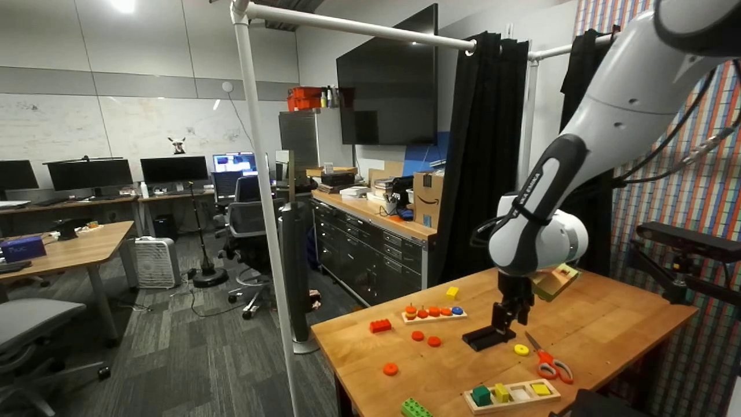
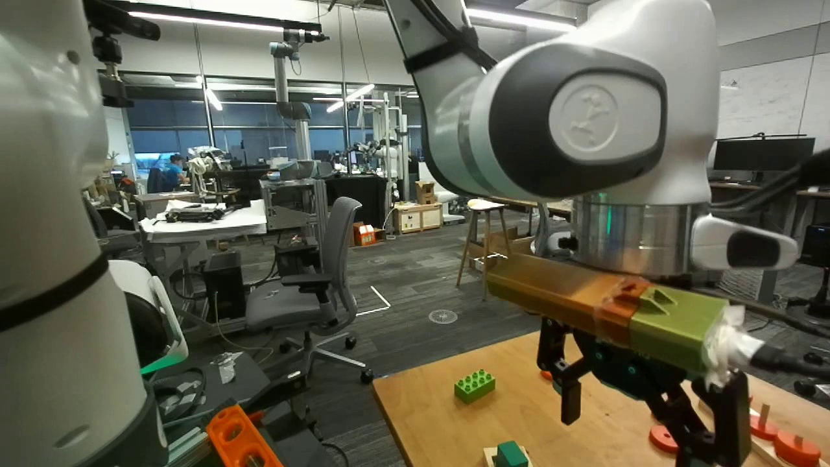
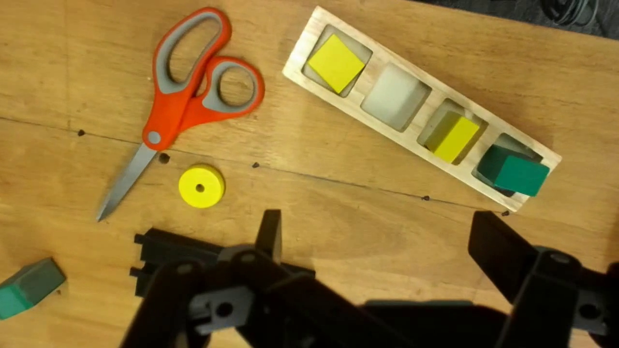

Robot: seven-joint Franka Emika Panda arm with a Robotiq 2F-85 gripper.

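My gripper stands open, with only bare tabletop between its fingers in the wrist view. In exterior view 2 the gripper [image 2: 644,436] also shows its two fingers wide apart. A black grooved piece [image 3: 191,250] lies partly behind one finger. Off to the left is a loose green block [image 3: 32,288], which the gripper hides in exterior view 1. A wooden tray [image 3: 380,55] has a green block [image 3: 516,169] tilted in one end compartment, yellow blocks [image 3: 336,63] in two others, and one compartment empty.
Orange-handled scissors [image 3: 174,110] and a yellow disc [image 3: 201,185] lie near the black piece. Red discs [image 1: 417,336], a peg board [image 1: 435,317], a red brick [image 1: 380,325] and a green brick [image 2: 474,385] are spread about. The table's right side looks clear.
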